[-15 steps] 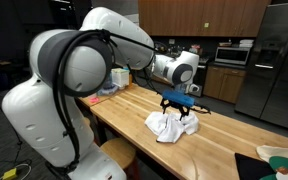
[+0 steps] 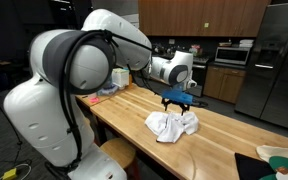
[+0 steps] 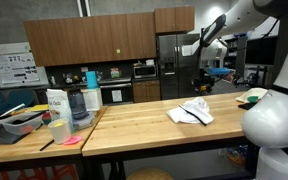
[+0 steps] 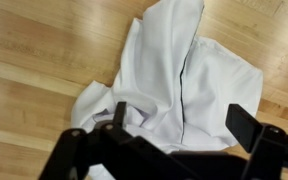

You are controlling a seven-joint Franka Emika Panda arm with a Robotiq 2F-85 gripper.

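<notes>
A white cloth (image 4: 164, 70), folded and rumpled, lies spread on the wooden table in the wrist view. In the first exterior view the same cloth (image 2: 168, 126) sits mid-table, beneath my gripper (image 2: 178, 104). Both dark fingers of the gripper stand wide apart at the bottom of the wrist view, with cloth visible below and between them. The fingers are open and grip nothing. In the second exterior view the cloth (image 3: 190, 111) shows near the table's right part; the gripper there is small and hard to make out.
Bare tabletop (image 2: 209, 150) surrounds the cloth. A black item (image 2: 252, 166) and a green-and-white tray (image 2: 282, 157) lie at the right. Containers, among them a blue-topped one (image 3: 91, 80) and a grey bin (image 3: 19, 122), stand at the table's far left end.
My gripper has shifted very slightly over the cloth, which looks the same as before. The rest of the scene is unchanged.
</notes>
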